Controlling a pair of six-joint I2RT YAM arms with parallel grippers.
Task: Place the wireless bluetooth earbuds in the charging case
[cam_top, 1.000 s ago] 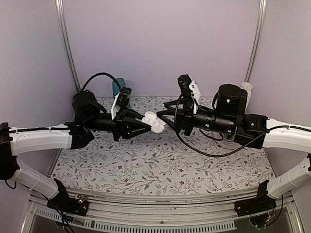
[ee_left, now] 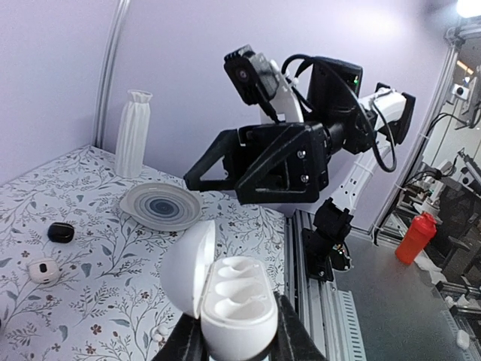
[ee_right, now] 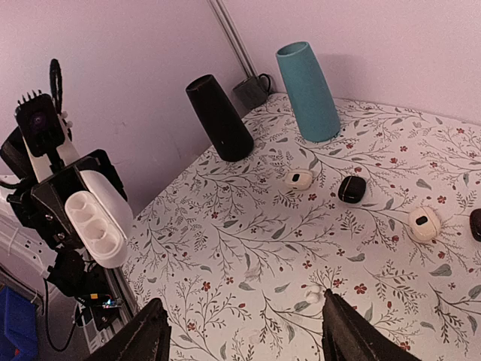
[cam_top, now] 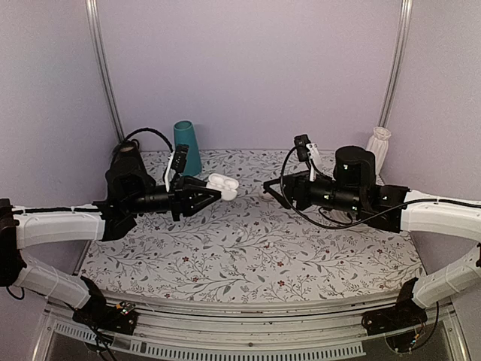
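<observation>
The white charging case (ee_left: pixel 240 297) is up off the table, its lid (ee_left: pixel 188 267) open. My left gripper (cam_top: pixel 207 193) has its fingers on either side of the case's lower part, shut on it. In the left wrist view the hollows of the case look empty. My right gripper stands open, apart from the case and to its right, nothing between its fingers. Small white pieces that look like earbuds (ee_right: pixel 313 293) lie on the patterned table below; their exact shape is too small to tell.
A teal cup (ee_right: pixel 308 90) and a black cylinder (ee_right: pixel 219 116) stand at the back left. Small white and black cases (ee_right: pixel 352 189) lie across the table. A round plate (ee_left: pixel 160 207) and a white vase (ee_left: pixel 133 135) are on the right. The front middle is mostly clear.
My right gripper has drawn back to the right from the case, and a gap now shows between them. My left gripper has moved slightly left and up with the case.
</observation>
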